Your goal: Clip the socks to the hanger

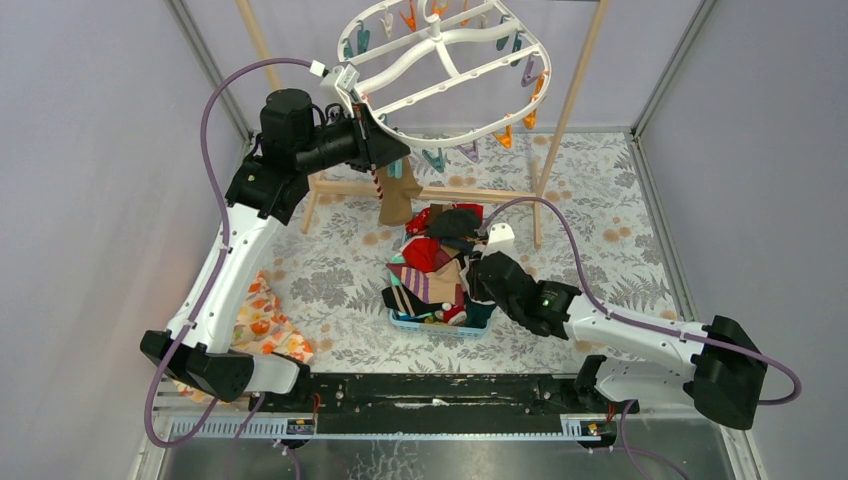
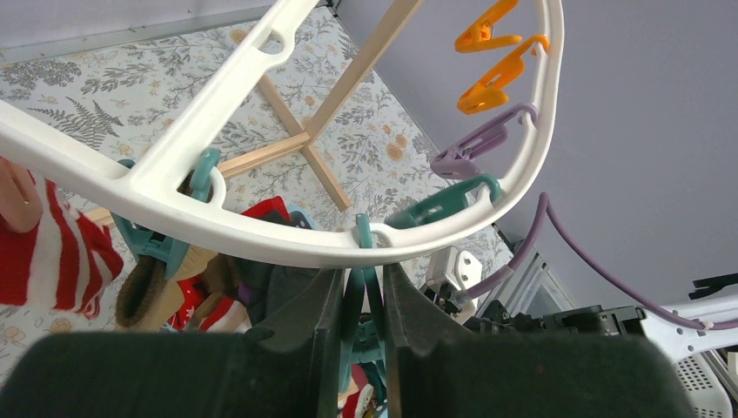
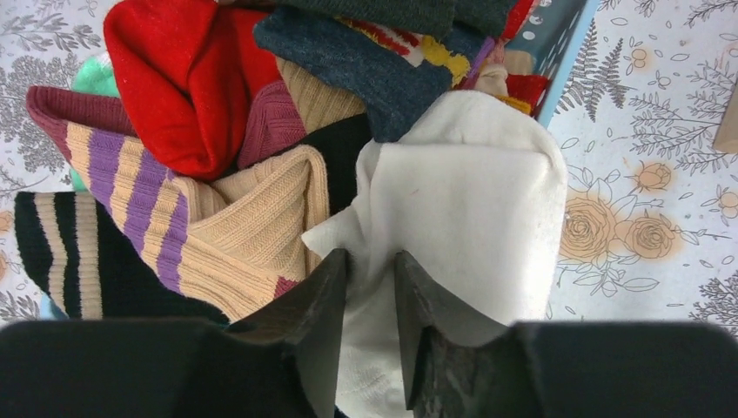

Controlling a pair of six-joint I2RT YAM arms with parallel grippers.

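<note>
The round white hanger (image 2: 287,244) has coloured clips around its rim. My left gripper is shut on a teal clip (image 2: 352,300) that sits on the rim. A brown sock (image 1: 397,195) hangs under the hanger near that hand, and a red-and-white striped sock (image 2: 54,252) hangs at the left wrist view's left. Low over the sock pile, my right gripper has its fingers apart around a fold of a white sock (image 3: 474,196). Whether the fingertips press the cloth cannot be made out.
Several mixed socks, among them a red one (image 3: 178,96) and a purple-striped one (image 3: 144,187), fill a light-blue basket (image 1: 440,328). Wooden stand legs (image 1: 555,140) rise behind. An orange-patterned cloth (image 1: 265,325) lies left. Floor right of the basket is clear.
</note>
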